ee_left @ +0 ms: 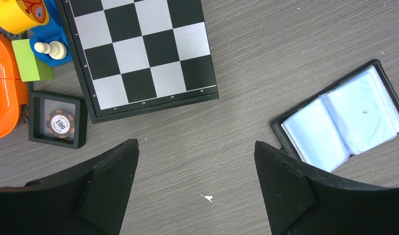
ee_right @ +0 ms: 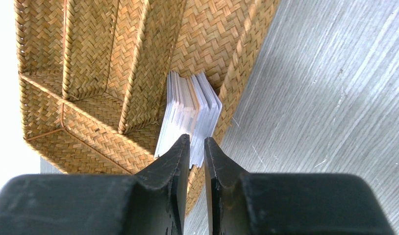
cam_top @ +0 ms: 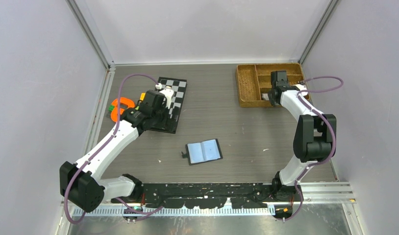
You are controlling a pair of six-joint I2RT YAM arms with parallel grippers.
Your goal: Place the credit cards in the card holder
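Observation:
In the right wrist view, a stack of white cards (ee_right: 180, 115) leans on edge in a compartment of the woven box (ee_right: 156, 63), fanned slightly at the top. My right gripper is over the near end of the stack, its fingers parted by a narrow gap. Cards and box rim show through that gap; whether the fingertips touch a card is unclear. The card holder (cam_top: 204, 152), black with clear sleeves, lies spread out on the table at front centre. My left gripper is wide open over bare table, left of the holder (ee_left: 366, 110).
A chessboard (ee_left: 148, 54) lies beyond the left gripper. Beside it are a framed poker chip (ee_left: 59, 123), a green block (ee_left: 33, 61) and orange toy parts (ee_left: 4, 93). Between the holder and the box (cam_top: 246, 83), the table is clear.

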